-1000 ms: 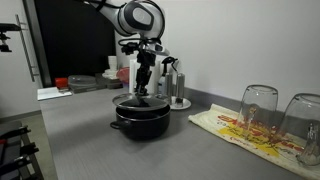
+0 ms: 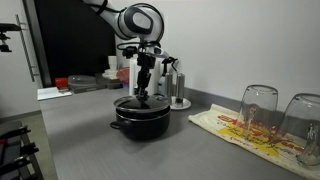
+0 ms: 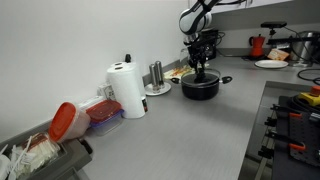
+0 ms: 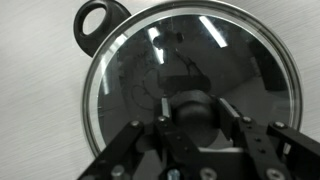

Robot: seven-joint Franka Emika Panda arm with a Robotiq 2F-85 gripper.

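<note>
A black pot [image 2: 142,129] with side handles stands on the grey table. Its glass lid [image 2: 126,103] has a metal rim and a black knob [image 4: 194,119]. From above, my gripper [image 2: 142,93] is shut on that knob, with one finger on each side of it in the wrist view. The lid lies over the pot's mouth; whether its rim touches all the way round cannot be made out. One pot handle [image 4: 92,22] shows past the lid's edge in the wrist view.
Two upturned glasses [image 2: 258,108] stand on a patterned cloth [image 2: 226,128] to the right. Behind the pot are tall shakers [image 2: 180,88] on a plate. A paper towel roll [image 3: 127,92] is nearby. Bare table lies in front.
My gripper and the lid have come down slightly, and the lid now sits closer to the pot's rim. The pot has stayed in place.
</note>
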